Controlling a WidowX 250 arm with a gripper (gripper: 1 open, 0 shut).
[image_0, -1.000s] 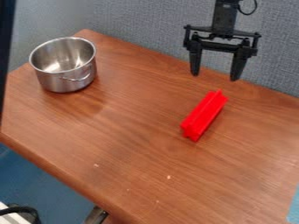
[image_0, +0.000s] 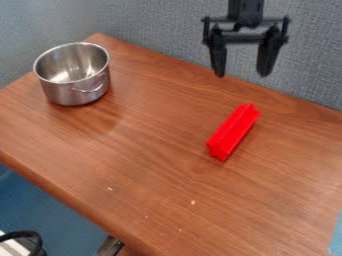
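My black gripper (image_0: 242, 69) hangs at the top centre-right above the table's back edge, its two fingers spread wide with nothing between them. In front of it and lower, a long red bar (image_0: 234, 130) lies diagonally on the wooden table (image_0: 147, 175). A steel pot (image_0: 72, 73) with a wire handle stands at the back left of the table.
A grey padded wall runs behind the table. The middle and front of the table are clear. At the bottom left edge, a black cable and some hardware show beside the table.
My gripper has moved left and a little upward in the view. The red bar and the pot have stayed in place.
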